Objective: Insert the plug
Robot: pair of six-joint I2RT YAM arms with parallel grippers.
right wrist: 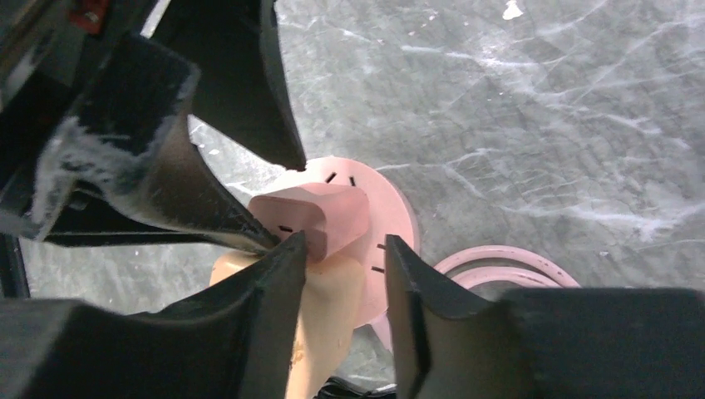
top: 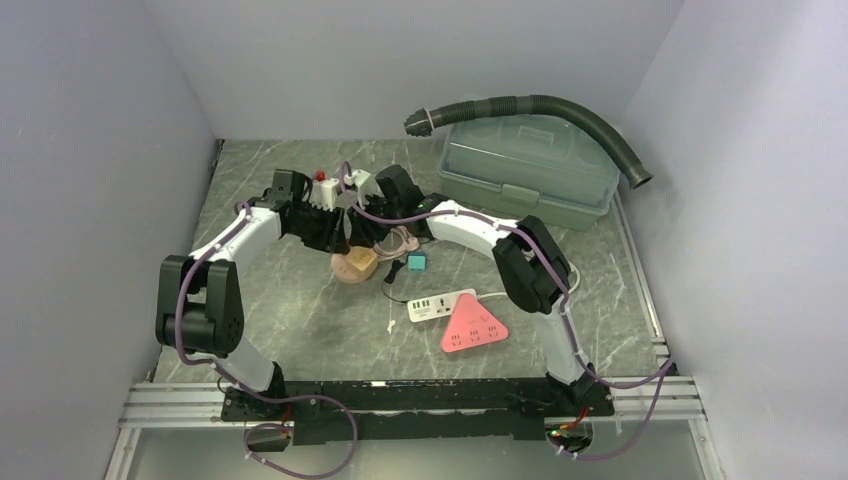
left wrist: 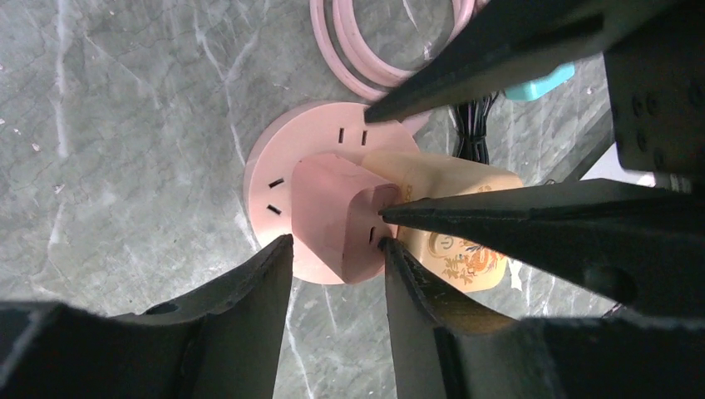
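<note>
A round pink socket disc (left wrist: 270, 179) with paired slots lies on the table. Over its middle is a rounded pink block (left wrist: 320, 208); whether it is fixed to the disc or only sits on it, I cannot tell. A beige printed adapter (left wrist: 474, 253) stands against the block on the disc. My left gripper is shut on the pink block, a fingertip at each side. From the other side, my right gripper stands part open over the block and adapter, one fingertip close to the block's end face and the other clear. Contact is unclear, and no prongs show.
A coiled pink cable (top: 402, 243), a black plug with cord (top: 394, 272) and a teal cube (top: 417, 261) lie right of the disc. Farther right are a white power strip (top: 430, 308) and a pink triangular socket (top: 474, 326). A green box (top: 520, 165) stands behind. Front left is clear.
</note>
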